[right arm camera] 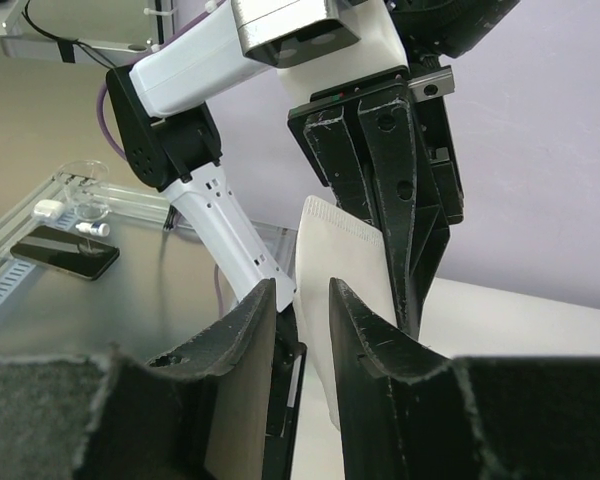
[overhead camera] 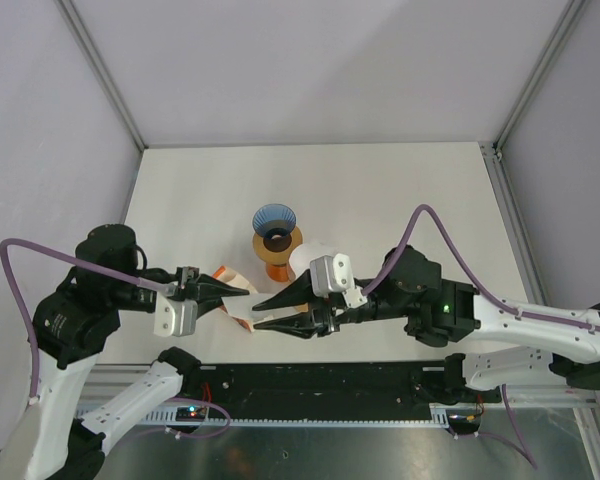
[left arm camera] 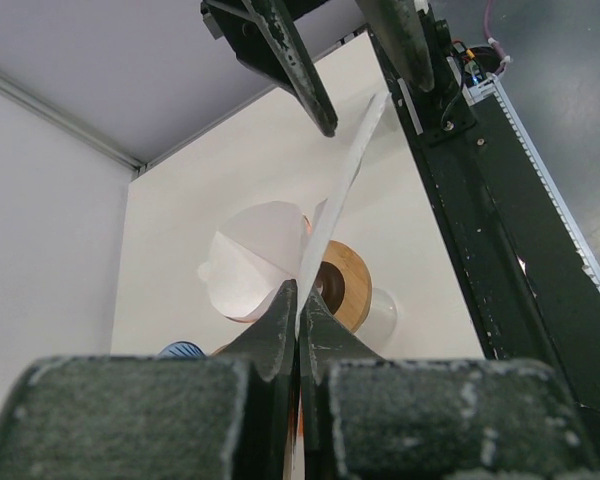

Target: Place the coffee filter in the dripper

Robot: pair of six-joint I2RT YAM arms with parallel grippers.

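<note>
My left gripper is shut on a folded white filter, seen edge-on above its fingertips in the left wrist view. In the right wrist view the filter stands upright against the left gripper's fingers. My right gripper is part open at the filter's side, its fingertips beside the upper end. Behind stand an orange dripper and a blue ribbed cup.
A white and orange bag lies under the left gripper, and a white round item is right of the dripper. The table's back and right are clear.
</note>
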